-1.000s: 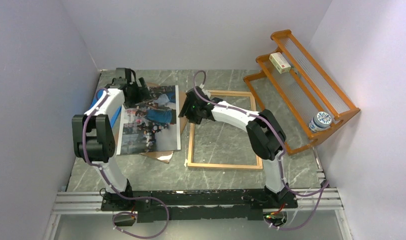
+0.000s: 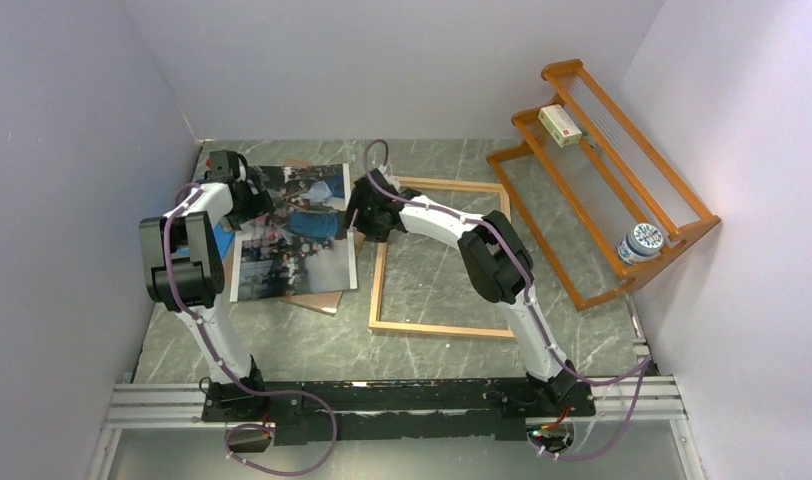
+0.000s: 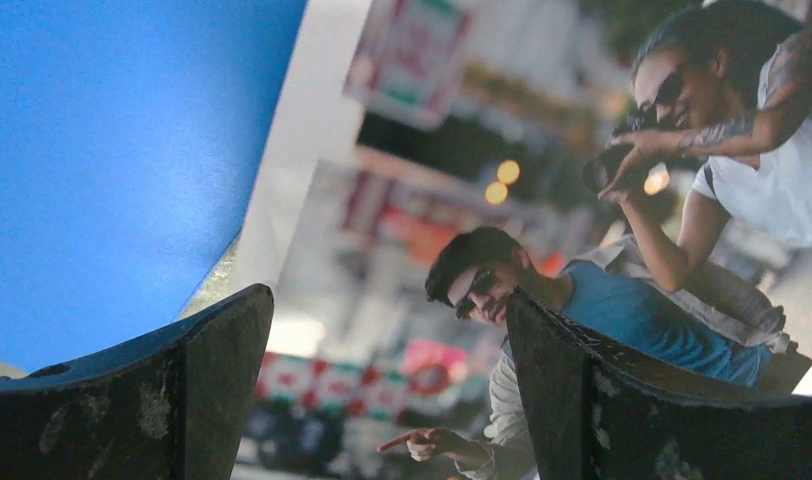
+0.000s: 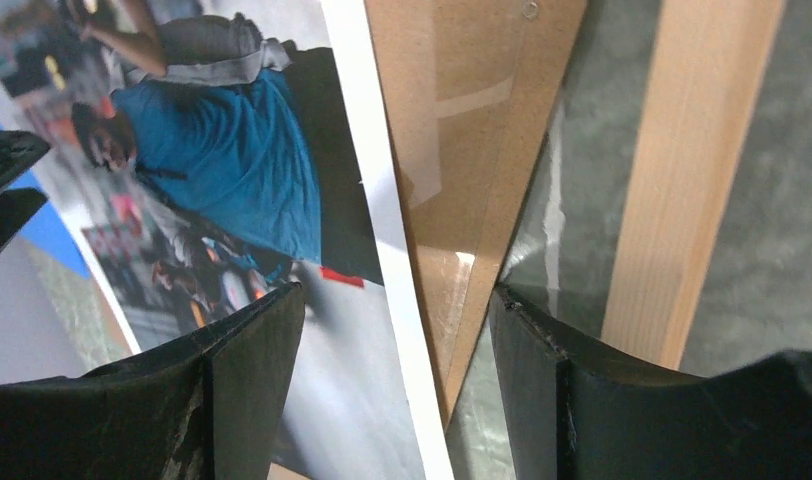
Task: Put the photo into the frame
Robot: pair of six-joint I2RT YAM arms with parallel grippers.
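Observation:
The photo (image 2: 292,255), a picture of people with pale side borders, lies flat on the left part of the table over a brown board (image 2: 317,301). The light wooden frame (image 2: 442,329) lies to its right, with grey tabletop visible inside it. Over the photo's upper left part, my left gripper stands open, holding nothing. My right gripper is open too, at the photo's right border. That white border and a strip of the brown board (image 4: 462,190) show between its separated fingers, which do not close on them.
Something blue and flat (image 3: 112,150) lies by the photo's left side, partly under my left arm. A wooden shelf (image 2: 622,150) at the right holds a small box (image 2: 560,126) and a round tub (image 2: 642,242). Tabletop in front of the photo is clear.
Both grippers have moved left over the past second.

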